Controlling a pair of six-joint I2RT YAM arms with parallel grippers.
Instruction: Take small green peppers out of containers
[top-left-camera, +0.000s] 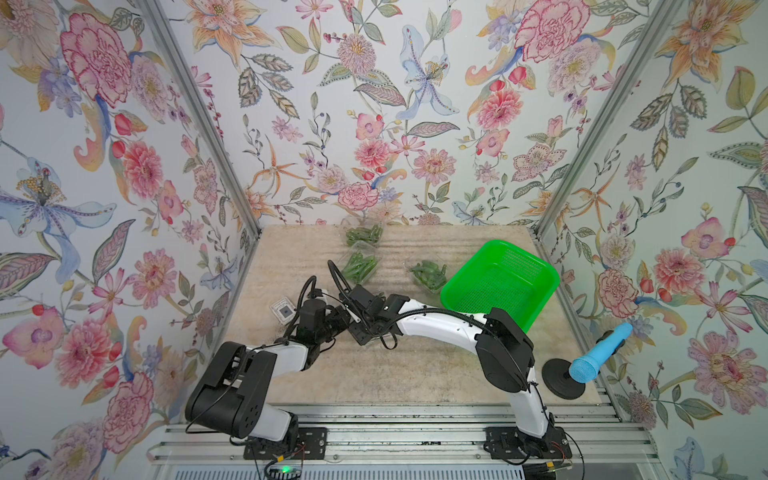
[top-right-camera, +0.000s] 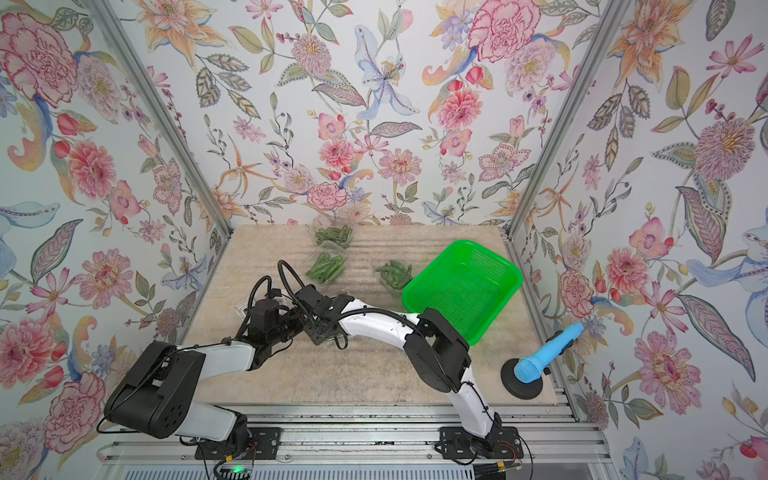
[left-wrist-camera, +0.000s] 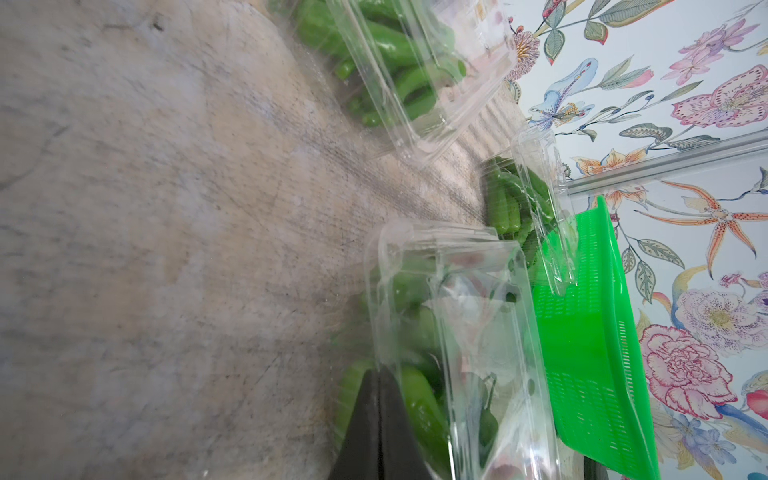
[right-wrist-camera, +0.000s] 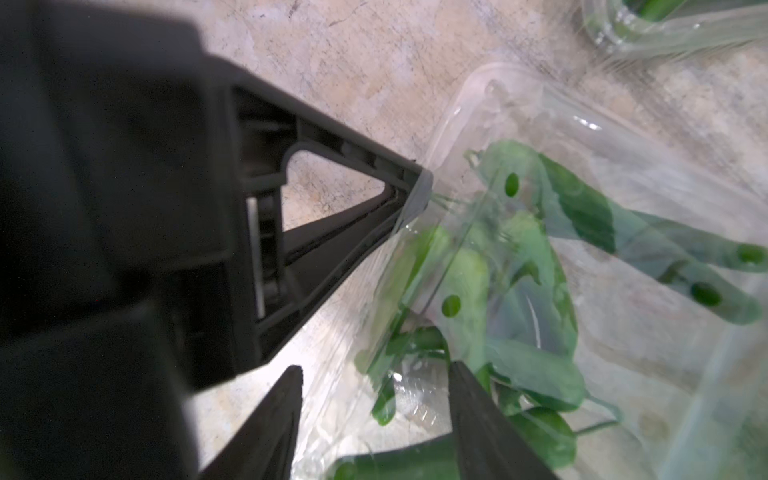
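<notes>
Clear plastic containers of green peppers (top-left-camera: 360, 266) (top-right-camera: 394, 274) lie on the table. My two grippers meet over the front one (right-wrist-camera: 600, 200). My left gripper is shut, its tips at that container's near part, nothing visible between them. In the right wrist view the left gripper's black frame reaches to the container's corner. My right gripper is part open above this container, one finger over the peppers and one by its edge.
A green basket (top-left-camera: 500, 284) stands on the right. A blue cylinder (top-left-camera: 600, 352) on a black stand is at the front right. A small pale object (top-left-camera: 284, 310) lies left of the grippers. The table's front is otherwise clear.
</notes>
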